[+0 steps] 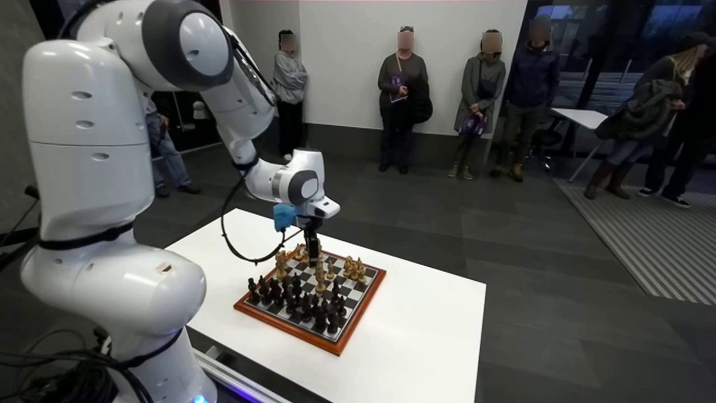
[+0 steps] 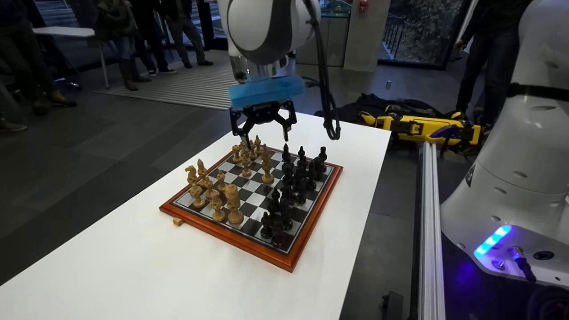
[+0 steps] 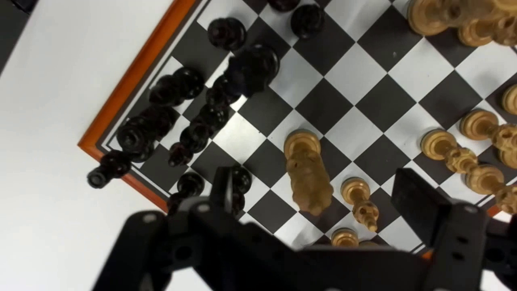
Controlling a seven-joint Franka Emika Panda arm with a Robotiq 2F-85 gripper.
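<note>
Above a chessboard with a reddish wooden border, my gripper hangs with its fingers wide apart. Nothing is held between them. A tall tan chess piece stands upright on the board and appears in the gap between the fingers in the wrist view, with its base on the board below. Close by stands a smaller tan piece. Other tan pieces are spread along the far side of the board. Dark pieces crowd the side nearer the robot's base.
The board rests on a white table with bare surface around it. A small tan object lies on the table beside the board's border. Several people stand back from the table. A yellow machine sits on the floor beyond.
</note>
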